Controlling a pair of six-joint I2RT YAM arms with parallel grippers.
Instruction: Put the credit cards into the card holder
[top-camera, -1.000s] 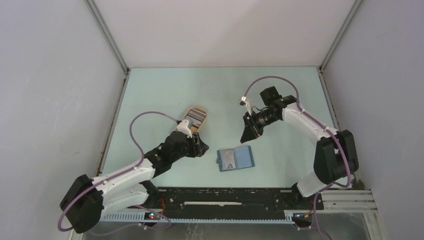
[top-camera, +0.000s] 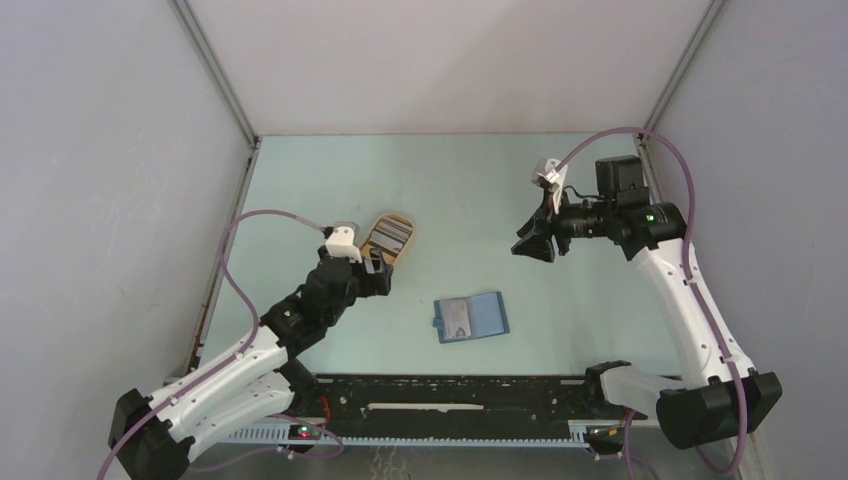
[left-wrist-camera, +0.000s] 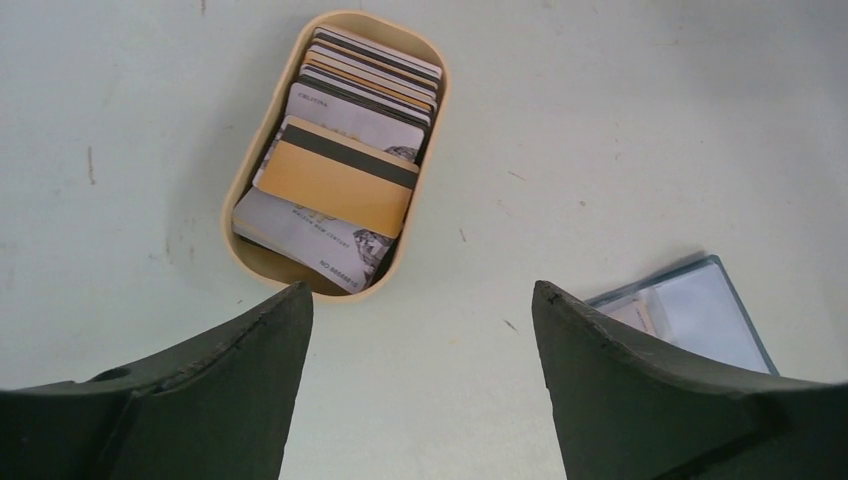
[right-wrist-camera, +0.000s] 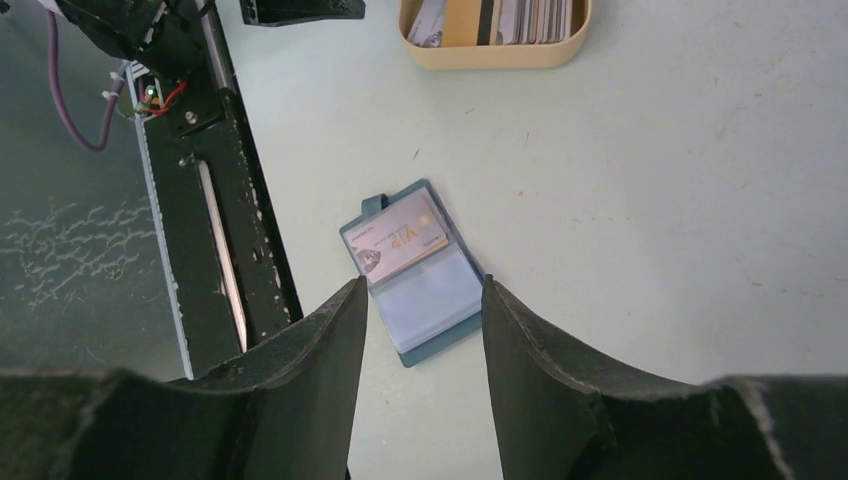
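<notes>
A tan oval tray (left-wrist-camera: 236, 240) holds several cards; a gold card (left-wrist-camera: 335, 178) with a dark stripe lies flat on white ones, and others stand on edge at the far end. The blue card holder (top-camera: 472, 317) lies unfolded on the table, with a card (right-wrist-camera: 400, 236) marked VIP in one of its sides. My left gripper (top-camera: 378, 275) is open beside the near end of the tray, and nothing is between its fingers. Over the table's right side hangs my right gripper (top-camera: 535, 247), also open and empty, well apart from the holder.
A dark frame (top-camera: 425, 402) with a pale strip runs along the table's near edge. White walls (top-camera: 130, 150) close in the sides and back. The table (top-camera: 470, 190) is bare across its back and right side.
My left arm has drawn back leftward, toward the tray. My right arm has swung away from the holder to the right. Holder and tray have stayed in place.
</notes>
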